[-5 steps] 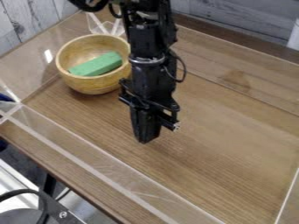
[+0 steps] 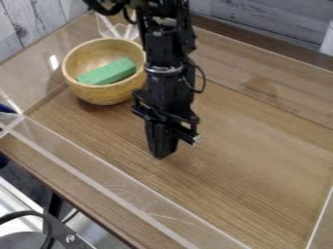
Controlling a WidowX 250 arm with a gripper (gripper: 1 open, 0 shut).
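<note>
My black gripper [image 2: 163,146] hangs low over the wooden table in the middle of the view, shut, with nothing visible between its fingers. Up and to its left, a light wooden bowl [image 2: 101,93] holds a green block [image 2: 107,72]. The arm above the gripper partly covers the area right of the bowl.
The wooden table [image 2: 247,165] is clear to the right of and in front of the gripper. A pale wall runs along the back. A clear edge strip runs along the left and front, with black cables at the lower left.
</note>
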